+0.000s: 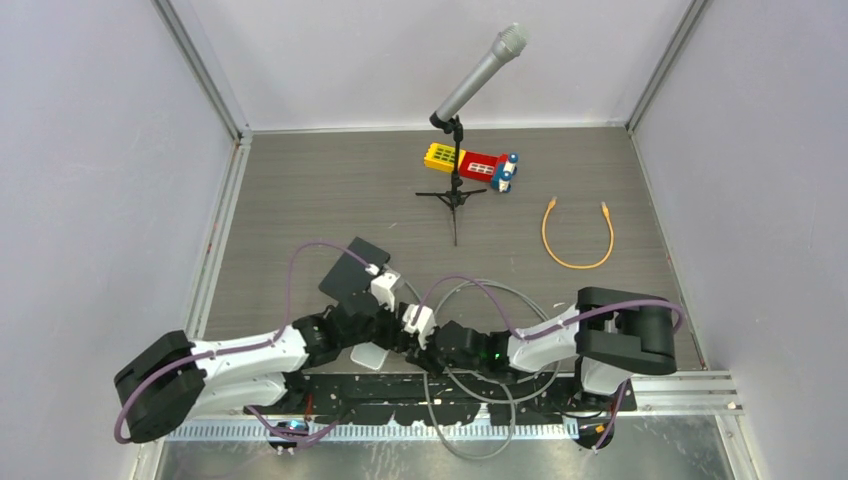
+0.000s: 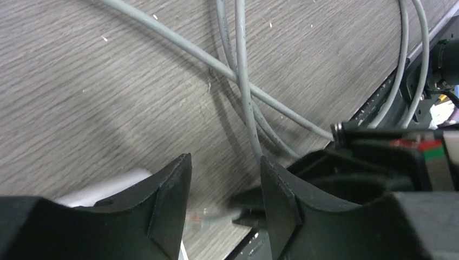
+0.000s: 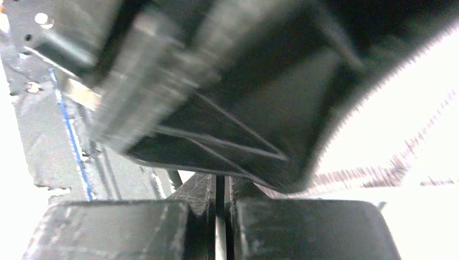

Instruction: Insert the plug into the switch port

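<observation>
In the left wrist view a clear plug (image 2: 201, 219) shows blurred between my left gripper's (image 2: 225, 161) parted fingers, its contact with them unclear. My right gripper is shut on the plug's cable end; its own view shows only a dark narrow line between the fingers. From above, the left gripper (image 1: 398, 322) and right gripper (image 1: 412, 345) meet near the table's front, hiding the plug. A white rounded box (image 1: 369, 356), likely the switch, lies below the left arm; its edge (image 2: 108, 187) shows at lower left in the left wrist view. No port is visible.
Grey cable (image 1: 520, 292) lies in loops under the right arm and over the front edge. A dark square plate (image 1: 352, 270) sits behind the left gripper. Further back are a microphone stand (image 1: 455, 185), toy bricks (image 1: 475, 165) and a yellow cable (image 1: 575, 265).
</observation>
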